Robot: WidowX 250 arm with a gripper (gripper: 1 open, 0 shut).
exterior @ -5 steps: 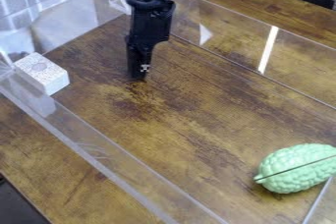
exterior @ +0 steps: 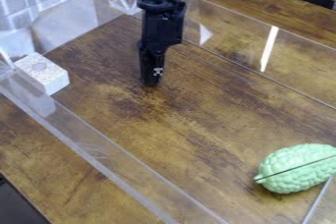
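My black gripper (exterior: 152, 76) points down at the back middle of the wooden board, its tip low near the surface and shut, with no object visible in it. A white patterned block (exterior: 42, 75) sits at the left edge, apart from the gripper. A pale green bumpy object (exterior: 296, 167), like a bitter melon, lies at the front right.
Clear plastic walls (exterior: 92, 154) border the work area. The middle of the wooden surface (exterior: 197, 130) is bare. A pale tiled or cloth backdrop stands at the back left.
The arm and gripper have shifted slightly to the right and a little down in the view. The block and green object have stayed in place.
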